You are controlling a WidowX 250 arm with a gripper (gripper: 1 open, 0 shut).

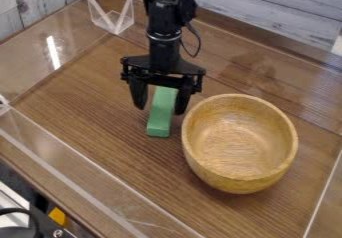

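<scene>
A black gripper [160, 94] hangs in the middle of the wooden table, its two fingers spread open on either side of the upper part of a green block [159, 122]. The block lies lengthwise toward the front of the table. Whether the fingers touch it cannot be told. Right of it sits a large tan bowl [238, 142], empty.
Wooden table [94, 142] is clear to the left and front left. A clear plastic V-shaped stand [112, 15] is at the back left. A pale plank wall runs along the back.
</scene>
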